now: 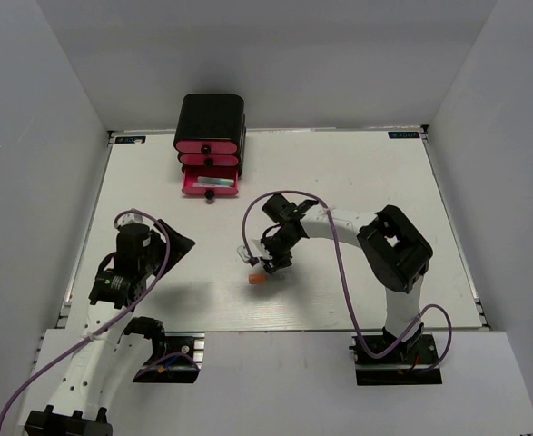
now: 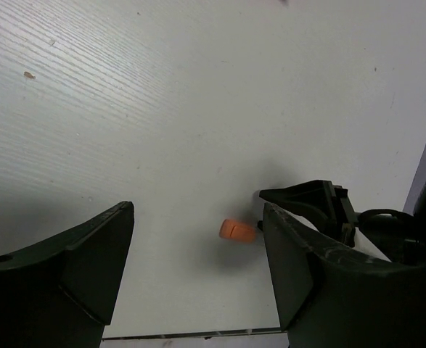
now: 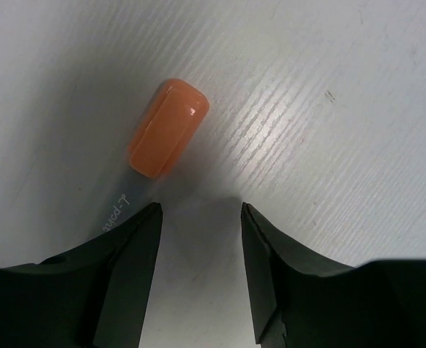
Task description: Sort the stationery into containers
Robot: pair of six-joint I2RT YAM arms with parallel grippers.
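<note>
A pen-like item with an orange cap (image 1: 258, 279) lies on the white table, its body mostly hidden under my right gripper (image 1: 262, 260). In the right wrist view the orange cap (image 3: 168, 129) shows fully, and a grey lettered barrel (image 3: 118, 209) runs down-left behind one of the fingers (image 3: 136, 264). The gap of my right gripper is partly open and bare; the barrel lies to its left. Over the left side of the table, my left gripper stands wide open and empty, the orange cap (image 2: 238, 230) showing past its right finger.
At the back left stands a black cabinet with pink drawers (image 1: 207, 146). Its lowest drawer (image 1: 210, 192) is pulled out and holds light, flat items. The right half and back of the table (image 1: 339, 163) are otherwise clear.
</note>
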